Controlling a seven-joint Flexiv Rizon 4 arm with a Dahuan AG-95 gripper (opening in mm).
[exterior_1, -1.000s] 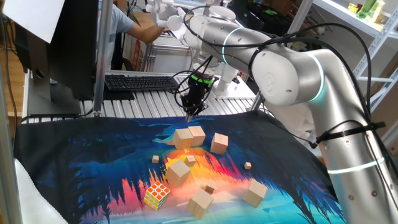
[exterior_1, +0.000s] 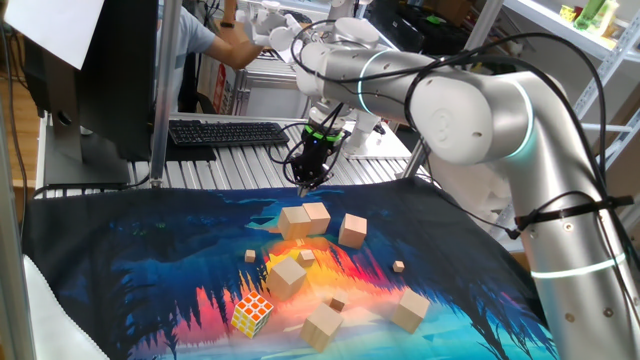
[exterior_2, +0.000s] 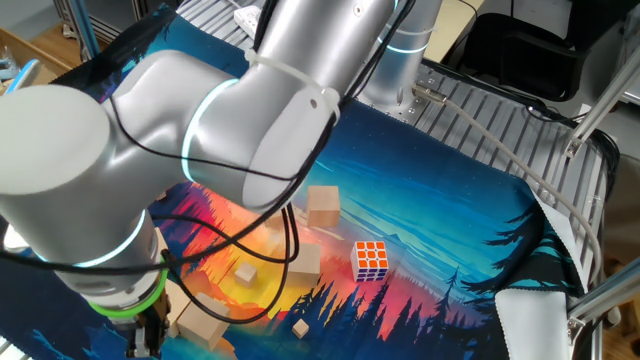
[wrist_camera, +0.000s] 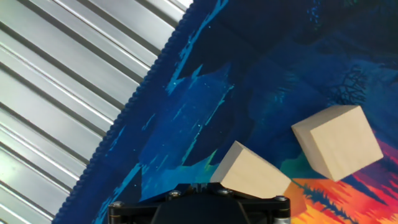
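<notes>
My gripper (exterior_1: 304, 188) points down over the far edge of the dark patterned cloth, behind a pair of large wooden blocks. Whether its fingers are open or shut does not show clearly. Those blocks, the left one (exterior_1: 294, 222) and the right one (exterior_1: 316, 217), stand against each other. In the wrist view, the gripper cuts across the bottom edge, partly covering a wooden block (wrist_camera: 252, 174); another block (wrist_camera: 339, 142) lies to the right, apart from it. A Rubik's cube (exterior_1: 252, 314) with an orange-and-white top sits at the near left.
More large wooden blocks (exterior_1: 286, 278) and several small ones (exterior_1: 398, 266) are scattered over the cloth (exterior_1: 130, 240). Beyond its far edge are a slatted metal table (exterior_1: 235, 165) and a keyboard (exterior_1: 228, 133). The cloth's left side is otherwise clear.
The arm has shifted slightly, and the gripper's tilt has changed a little. The blocks and the Rubik's cube have stayed in place. In the background, a person's arm has moved.
</notes>
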